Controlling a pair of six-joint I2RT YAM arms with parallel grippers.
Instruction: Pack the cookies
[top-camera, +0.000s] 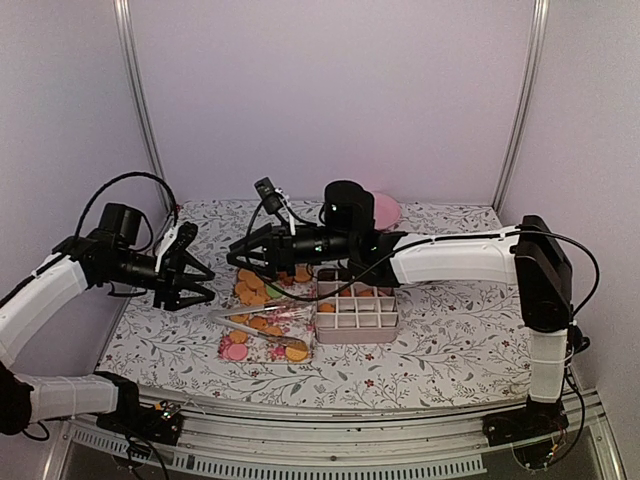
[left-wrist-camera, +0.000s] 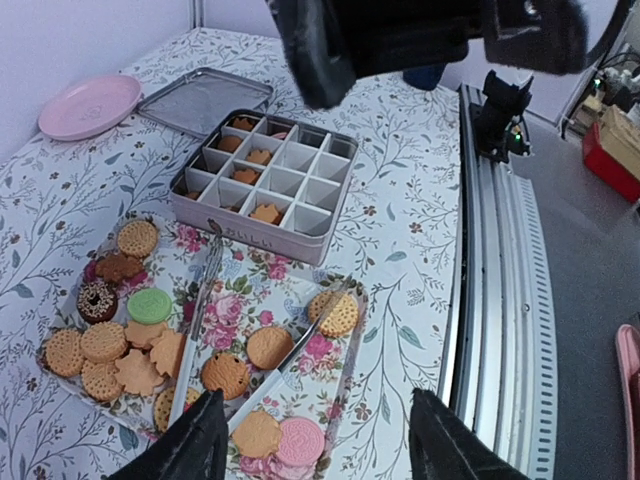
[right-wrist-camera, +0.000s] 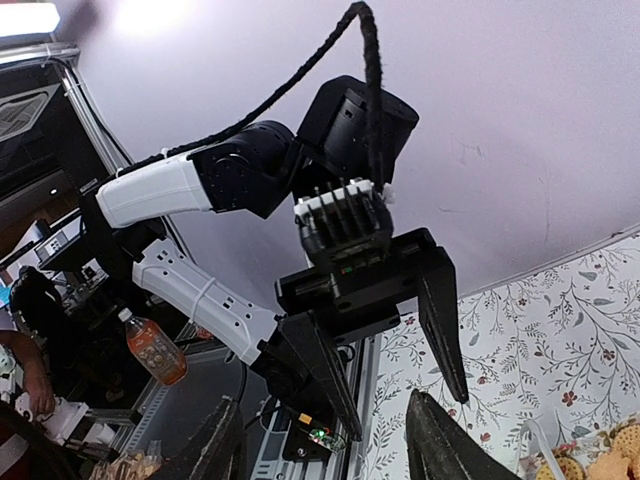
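Cookies of several shapes and colours, among them a green one (left-wrist-camera: 148, 305) and a pink one (left-wrist-camera: 298, 440), lie on a floral tray (left-wrist-camera: 350, 360), with metal tongs (left-wrist-camera: 284, 366) lying across them. To the right of the tray sits a compartment box (left-wrist-camera: 310, 243), some cells holding cookies, others empty. My left gripper (top-camera: 190, 285) hangs above the table at the tray's left, open, with nothing between its fingers. My right gripper (top-camera: 245, 250) is raised over the tray, also open and empty, facing the left one.
A pink plate (left-wrist-camera: 90, 105) and a grey metal tray (left-wrist-camera: 205, 100) stand at the back. A dark mug stands at the table's right edge; the table edge runs along the front.
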